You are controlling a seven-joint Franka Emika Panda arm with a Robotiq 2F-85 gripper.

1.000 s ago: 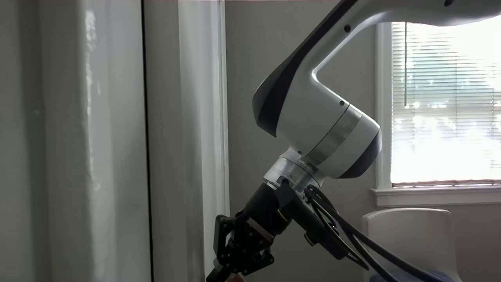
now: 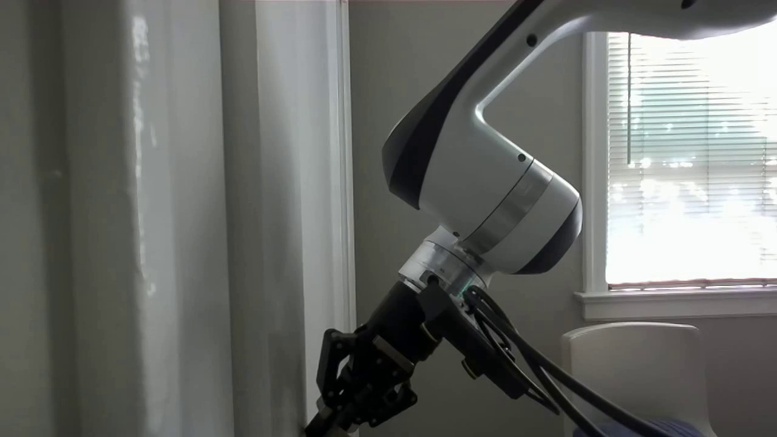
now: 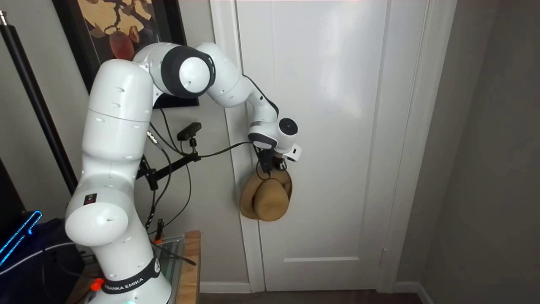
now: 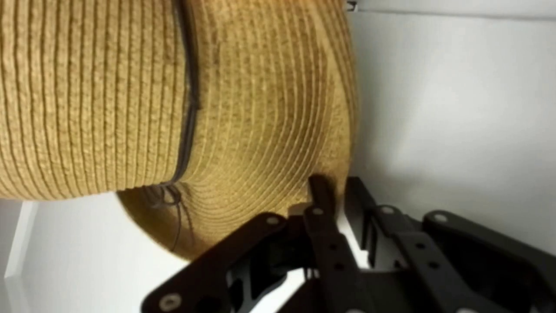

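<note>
A tan woven hat [image 4: 260,104] with a thin dark band around its crown hangs against the white door [image 3: 331,152]. In the wrist view my gripper is at the brim, its two black fingers slightly apart. The brim's edge lies between the fingertips, with one finger on the crown side and the other toward the door. A light gap shows between the fingers below the brim. In exterior view 1 the gripper is low beside the door and its tips are cut off by the bottom edge. The second exterior view has the hat [image 3: 271,200] just below the gripper, whose fingers are hidden there.
Dark cables [image 2: 539,364] trail from the wrist. A camera on a bracket [image 3: 190,131] stands between the arm's base and the door. A white chair [image 2: 634,357] is under the window. The door's right side is clear.
The arm and gripper have moved a little left, toward the door. The dark gap along the door's edge has closed to a faint seam.
</note>
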